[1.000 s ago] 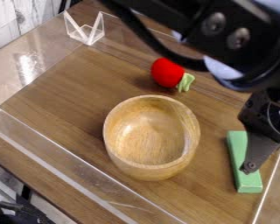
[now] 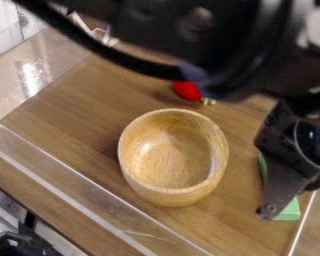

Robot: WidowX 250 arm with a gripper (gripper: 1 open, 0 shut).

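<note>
A light wooden bowl (image 2: 172, 158) sits empty on the wooden board (image 2: 69, 110). To its right my gripper (image 2: 276, 195) is low over a green block (image 2: 288, 212), hiding most of it; whether the fingers are open or shut on it is unclear. A red object with a green top (image 2: 188, 90) lies behind the bowl, partly hidden by my arm.
Clear plastic walls (image 2: 83, 196) edge the board at the front and left. The board left of the bowl is bare. My black arm covers the top and upper right of the view.
My gripper and arm have moved down, now covering more of the green block and of the red object. The bowl has stayed put.
</note>
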